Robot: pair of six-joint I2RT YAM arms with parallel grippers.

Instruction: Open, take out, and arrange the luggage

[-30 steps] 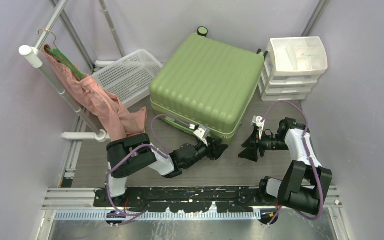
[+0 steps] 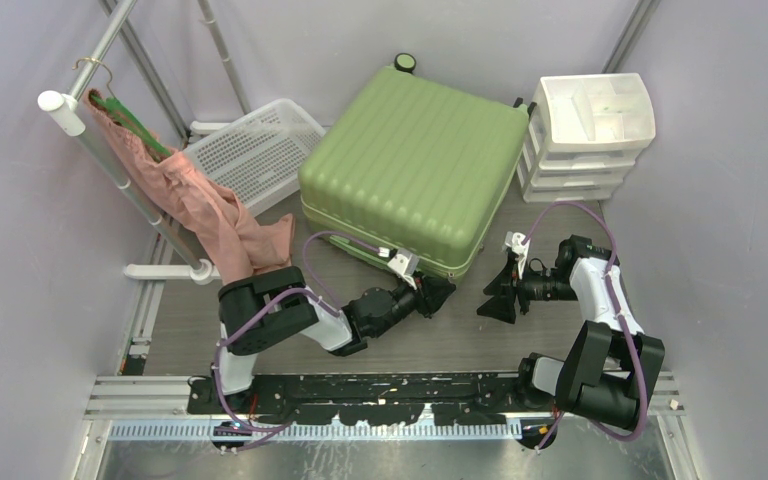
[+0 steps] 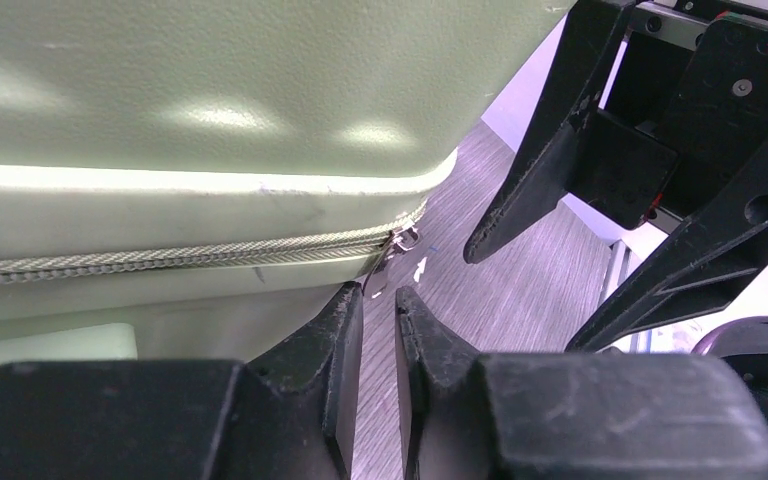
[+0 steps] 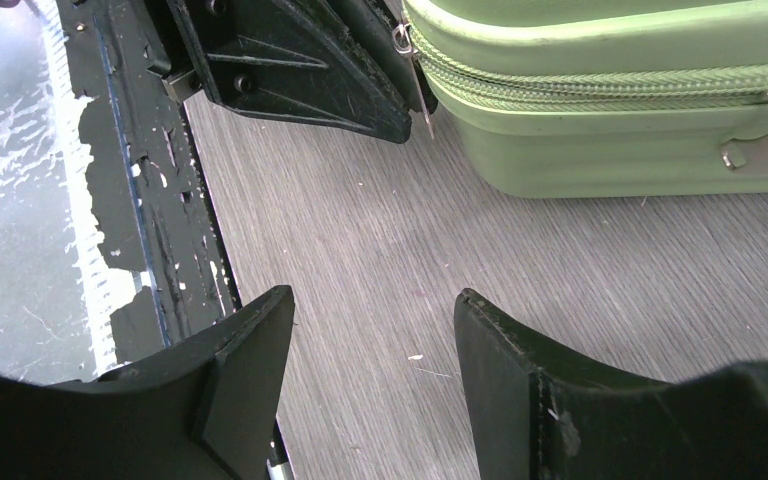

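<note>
A green hard-shell suitcase [image 2: 410, 170] lies flat in the middle of the floor, zipper running round its side. A metal zipper pull hangs at its front right corner, also seen in the right wrist view [image 4: 410, 60]. My left gripper is at that corner, fingertips close together just below the pull; whether the thin tab is between them is unclear. My right gripper stands open to the right of the corner, low over bare floor, nothing between its fingers.
A white basket [image 2: 255, 155] lies behind on the left, beside a rail with pink trousers [image 2: 190, 200] on a hanger. A white drawer unit [image 2: 585, 165] stands at the back right. Bare floor lies in front of the suitcase.
My left gripper has shifted very slightly to the right along the suitcase's front corner. The suitcase and right arm look unchanged.
</note>
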